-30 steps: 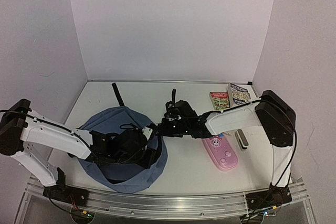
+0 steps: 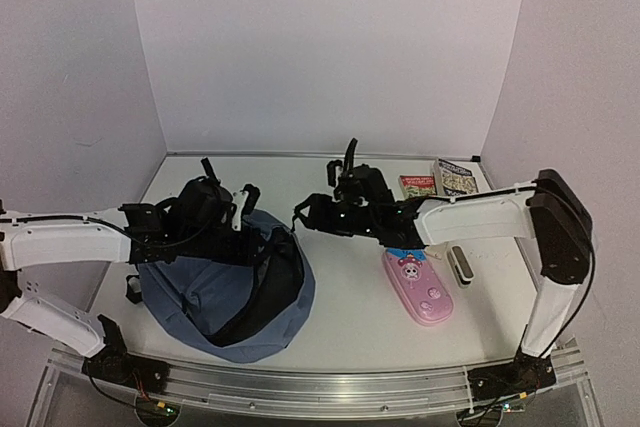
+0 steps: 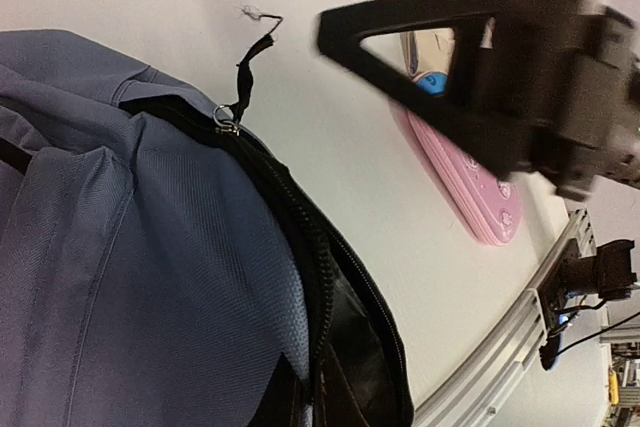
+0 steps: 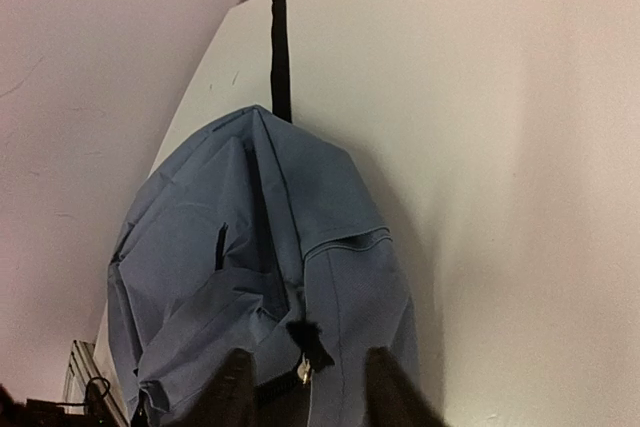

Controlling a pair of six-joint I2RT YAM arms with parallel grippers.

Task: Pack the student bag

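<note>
The blue-grey bag (image 2: 230,307) lies at the left of the table, its dark opening showing. In the left wrist view, my left gripper is shut on the zipped edge of the bag's mouth. A zip puller with a black tab (image 3: 243,82) hangs loose at the zip's far end. My right gripper stands open above the bag in its own wrist view, with nothing seen held between its fingers. From the top, that gripper (image 2: 300,215) is just right of the bag. A pink pencil case (image 2: 420,292) lies right of centre.
Two books, a red-green one (image 2: 417,186) and a yellow-grey one (image 2: 456,178), rest at the back right. A small dark-and-white item (image 2: 460,265) lies beside the pencil case. Bare table (image 2: 350,317) shows between bag and case.
My left arm has moved back and to the left, and the bag's near-right side has been drawn into a new shape. The right gripper has risen slightly and moved back, apart from the bag.
</note>
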